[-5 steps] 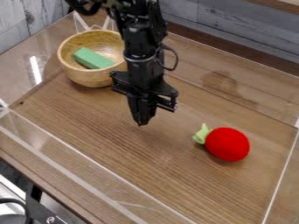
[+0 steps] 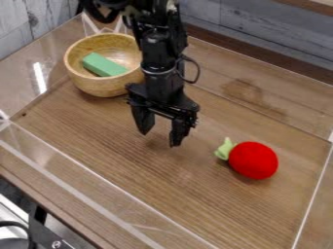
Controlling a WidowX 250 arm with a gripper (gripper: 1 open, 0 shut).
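My black gripper (image 2: 162, 123) hangs over the middle of the wooden table, its fingers spread open with nothing between them. To its upper left is a light wooden bowl (image 2: 107, 82) holding a green block (image 2: 101, 64). A red tomato-like object (image 2: 254, 161) with a pale green top lies on the table to the gripper's lower right, apart from it.
The bare tabletop (image 2: 156, 190) is clear in front of the gripper and at the back right. A grey wall runs behind the table, and a dark cable shows at the lower left beyond the edge.
My gripper has opened its fingers, now showing more fully and spread. The bowl, green block and red object have not moved.
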